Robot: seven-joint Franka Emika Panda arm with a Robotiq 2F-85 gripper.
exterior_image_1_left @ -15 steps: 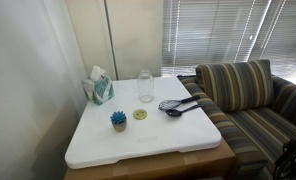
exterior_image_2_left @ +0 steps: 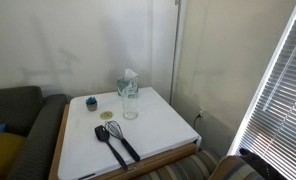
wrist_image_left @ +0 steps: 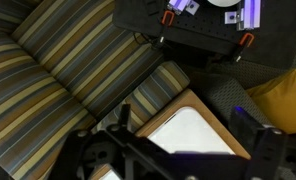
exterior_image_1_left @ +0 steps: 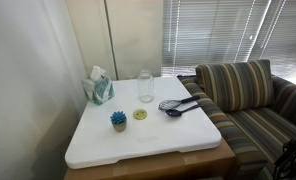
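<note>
On the white table (exterior_image_1_left: 138, 140) stands a clear glass jar (exterior_image_1_left: 146, 88), upright with nothing visible inside. A small yellowish disc (exterior_image_1_left: 140, 114) lies flat in front of it. Beside the disc is a blue succulent in a pot (exterior_image_1_left: 119, 121). A whisk (exterior_image_1_left: 172, 104) and a black slotted or solid utensil (exterior_image_1_left: 178, 112) lie together near the table's sofa side. In the wrist view my gripper appears open, its dark fingers apart over the table's corner, nothing visible between them. It is away from all the tabletop objects.
A tissue box (exterior_image_1_left: 100, 90) stands at the table's wall side. The striped sofa (exterior_image_1_left: 250, 90) flanks the table. A mustard yellow cushion (wrist_image_left: 280, 100) shows in the wrist view. The table's front area is bare.
</note>
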